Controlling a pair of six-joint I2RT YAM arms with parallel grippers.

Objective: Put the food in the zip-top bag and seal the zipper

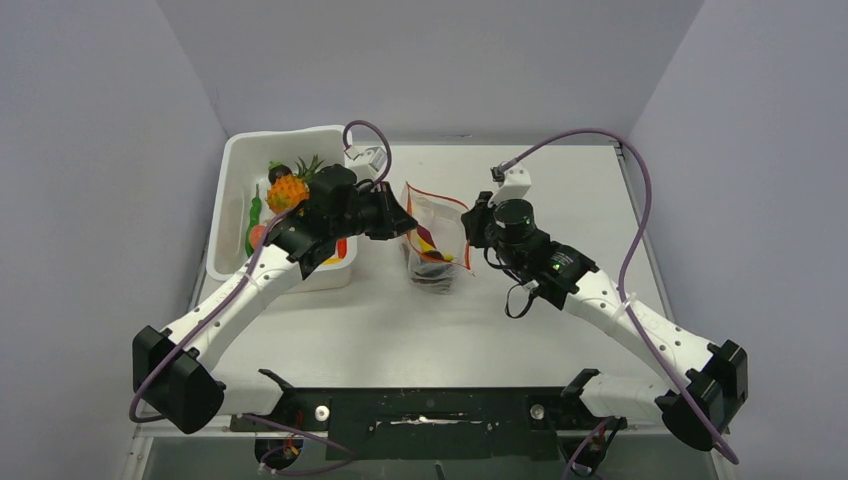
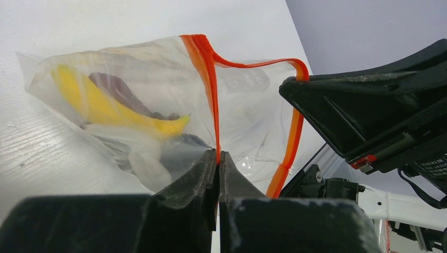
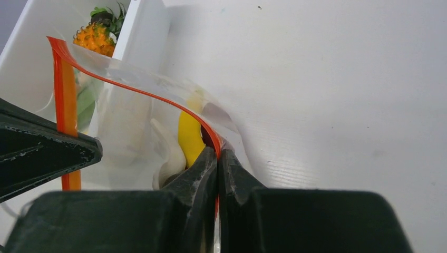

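Note:
The clear zip top bag (image 1: 435, 275) stands upright mid-table between my grippers, its orange-edged mouth held spread. A yellow banana-like food (image 2: 105, 105) and darker items show inside. My left gripper (image 1: 408, 226) is shut on one edge of the bag's orange rim. My right gripper (image 1: 470, 230) is shut on the opposite edge of the rim, facing the left one across the opening.
A white bin (image 1: 235, 170) at the back left holds a pineapple (image 1: 285, 195), a green pepper (image 1: 253, 215) and other foods. The table (image 1: 560, 190) is clear at the back right and in front of the bag.

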